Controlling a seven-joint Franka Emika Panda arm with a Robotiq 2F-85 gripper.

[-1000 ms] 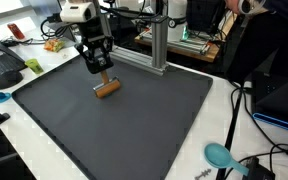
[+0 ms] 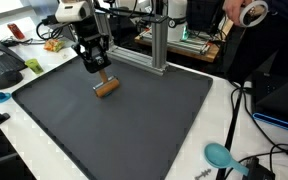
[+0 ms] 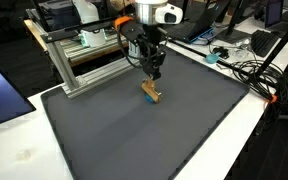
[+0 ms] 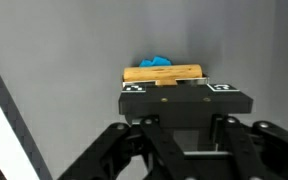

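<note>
In exterior view 1 my gripper [image 2: 101, 69] points down over the dark board, shut on a narrow light-wood piece. Below its fingers lies a wooden cylinder [image 2: 107, 88], seemingly joined to that piece like a mallet head to its handle; the join is too small to tell surely. From exterior view 2, the wooden piece [image 3: 150, 90] shows under the gripper, low over the board or touching it. The wrist view has the cylinder [image 4: 149, 74] lying crosswise just beyond the fingertips. A small blue thing [image 4: 156, 61] peeks out beside it, mostly hidden.
The dark board [image 2: 124, 125] is otherwise bare, with broad free room toward the front. A metal frame post [image 3: 69, 70] stands at its back edge. A teal spoon-like object [image 2: 220, 156] and a green cup [image 2: 33, 65] lie off the board.
</note>
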